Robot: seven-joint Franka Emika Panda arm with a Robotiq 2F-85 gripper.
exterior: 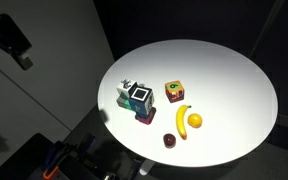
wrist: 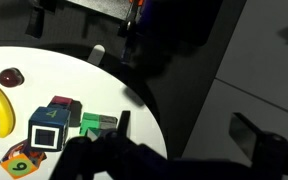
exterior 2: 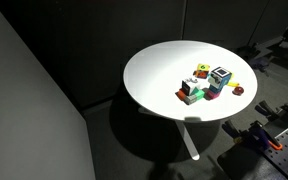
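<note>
My gripper (exterior: pixel 7 58) hangs at the upper left of exterior view 1, off to the side of the round white table (exterior: pixel 229 90). In the wrist view the gripper is open, its two dark fingers wide apart with only the white table's edge, dark floor and a grey surface showing between them. On the table stands a dark blue cube with a white square (wrist: pixel 48 130). Close beside it are a green block (wrist: pixel 96 123) and a dark red block (exterior: pixel 146 118). A patterned orange cube (exterior: pixel 174 91), a yellow banana (exterior: pixel 181 122), an orange (exterior: pixel 194 120) and a dark red fruit (exterior: pixel 169 140) lie apart.
In exterior view 2 a black-and-white piece (exterior 2: pixel 188 86) stands at the cluster's left side. Much of the tabletop (exterior 2: pixel 154 70) is bare there. Orange and dark cables or machinery (exterior 2: pixel 264 135) show beyond the table at the lower right.
</note>
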